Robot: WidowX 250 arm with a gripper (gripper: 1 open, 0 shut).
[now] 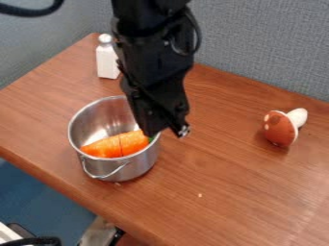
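Note:
My black gripper (164, 125) hangs over the right rim of a steel pot (96, 129), its fingertips near that rim; their opening is hard to make out. An orange carrot piece (108, 148) lies in the pot, seemingly cut or in segments. Whether anything sits between the fingers cannot be seen.
A white bottle (107, 60) stands at the back left. A red-and-white toy mushroom (282, 127) lies at the right. The wooden table (238, 192) is clear at front right; its edge runs along the lower left.

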